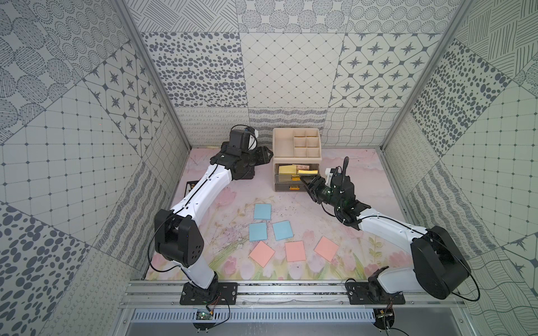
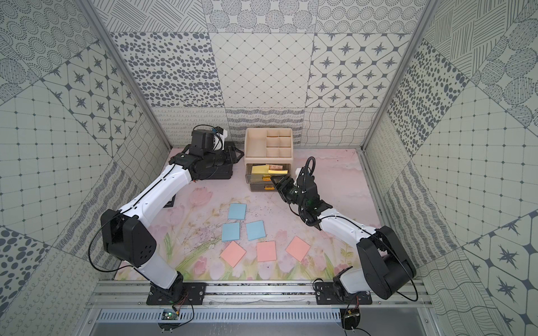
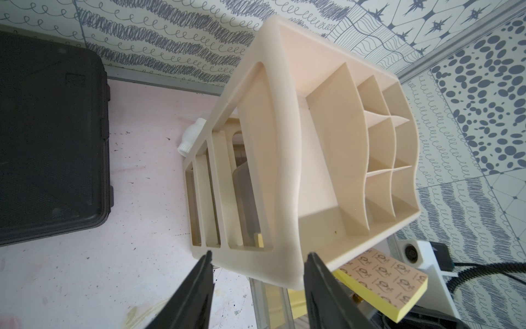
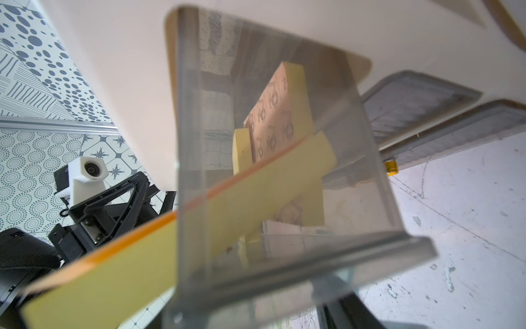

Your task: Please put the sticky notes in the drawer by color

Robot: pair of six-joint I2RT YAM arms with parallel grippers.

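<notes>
The upper clear drawer (image 4: pixel 378 181) of the beige organizer (image 1: pixel 297 146) is pulled out with yellow sticky notes (image 1: pixel 288 169) inside. One yellow pad with a patterned face juts out over the drawer's side; in the right wrist view its long yellow edge (image 4: pixel 257 197) crosses the wall. My right gripper (image 1: pixel 307 182) is at the drawer's front by the orange handle, fingers apart and partly hidden behind the front panel. My left gripper stands open, empty, at the organizer's left side. Blue notes (image 1: pixel 262 211) and pink notes (image 1: pixel 294 251) lie on the table.
A black case (image 3: pixel 49 137) lies left of the organizer, close to my left arm. Beneath the pulled-out drawer is another drawer with an orange handle (image 2: pixel 269 187). Bare table surrounds the loose notes, and the table is free to the right behind my right arm.
</notes>
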